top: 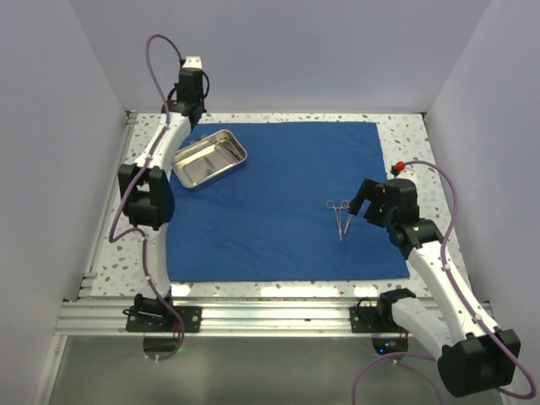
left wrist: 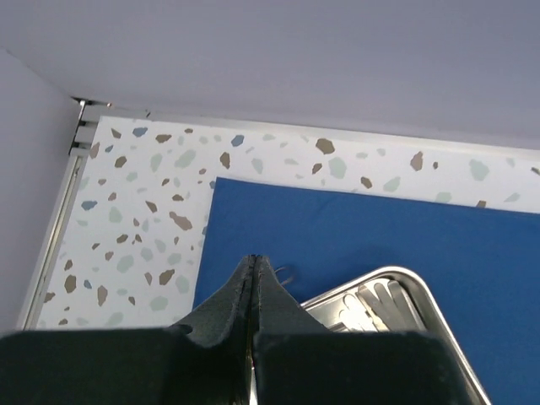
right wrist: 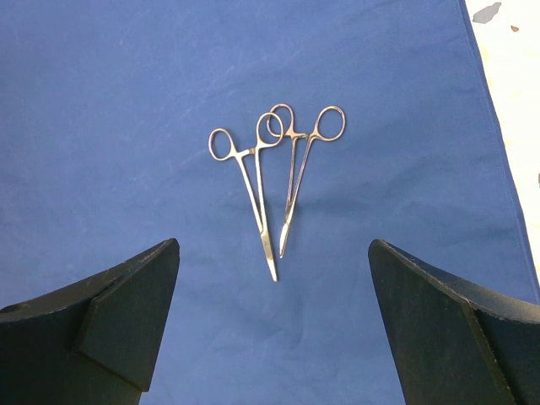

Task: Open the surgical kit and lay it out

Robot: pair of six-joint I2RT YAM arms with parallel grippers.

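The metal tray [top: 199, 170] lies slanted at the cloth's far left, with several slim instruments [left wrist: 371, 305] inside. My left gripper is shut, raised near the tray's far-left corner; nothing shows between its fingers. Just beside its tips is a thin metal loop [left wrist: 289, 278], its remainder hidden; whether it touches the gripper I cannot tell. On the right part of the blue cloth [top: 270, 245] lie two hemostats, a left one [right wrist: 259, 190] and a right one [right wrist: 297, 177], handle rings overlapping. Above them my right gripper stands open and empty.
The cloth's wide middle is bare between tray and hemostats. Speckled tabletop [top: 126, 261] borders the cloth, and grey walls close in the back and both sides. A metal rail [top: 278, 314] runs along the front.
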